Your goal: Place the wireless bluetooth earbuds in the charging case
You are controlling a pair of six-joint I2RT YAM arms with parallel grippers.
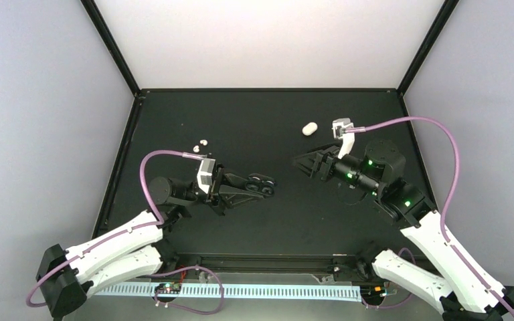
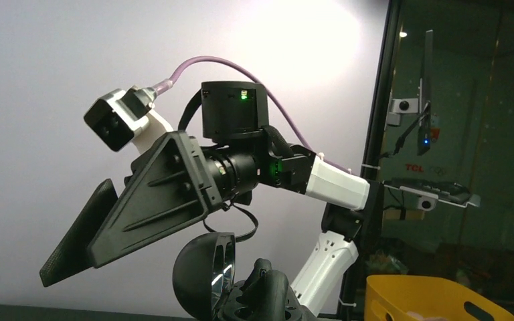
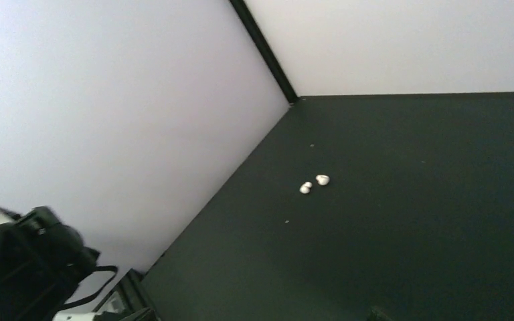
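Note:
A black charging case (image 1: 261, 184) with its lid up is gripped at the tips of my left gripper (image 1: 258, 190), over the middle of the table. In the left wrist view the round lid (image 2: 196, 275) stands open above the dark base; the wells' contents are unclear. Across from it, to the right, my right gripper (image 1: 300, 168) is open, with nothing visible between its fingers. Two white earbuds (image 1: 196, 148) lie close together on the table at the left; the right wrist view also shows this pair (image 3: 305, 188).
A white oval object (image 1: 310, 128) lies at the back, beyond the right gripper. Bare black table (image 1: 261, 227) stretches before both grippers. A yellow basket (image 2: 435, 294) stands outside the workspace in the left wrist view.

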